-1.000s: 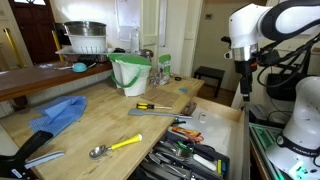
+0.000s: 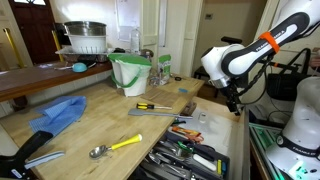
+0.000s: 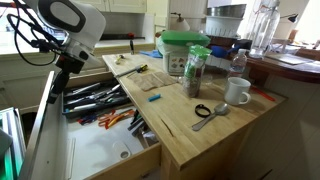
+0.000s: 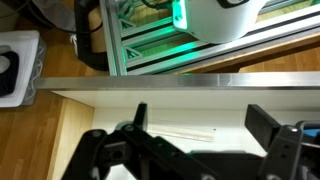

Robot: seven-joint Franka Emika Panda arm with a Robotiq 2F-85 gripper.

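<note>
My gripper is open in the wrist view, with nothing between its widely spaced fingers. Below it are the pale floor of an open drawer [image 4: 178, 104] and the drawer's front edge. Exterior view 1 puts the gripper [image 2: 238, 107] over the drawer's far right end, beyond the heap of tools [image 2: 190, 157]. From the other side, the gripper [image 3: 57, 90] hangs by the drawer's outer wall, to the left of the dark-handled utensils [image 3: 95, 98]. Its exact height above the rim is hard to tell.
The wooden counter [image 2: 120, 110] beside the drawer holds a yellow-handled spoon [image 2: 115, 146], a blue cloth [image 2: 58, 115] and a green-rimmed white bin [image 2: 131, 75]. A white mug [image 3: 237, 91] stands near the counter's far end. Part of the drawer's floor [image 3: 95, 145] is bare.
In exterior view 1 the arm has swung left and lowered. The gripper has come down toward the drawer's far right end. The tools and counter items look unmoved.
</note>
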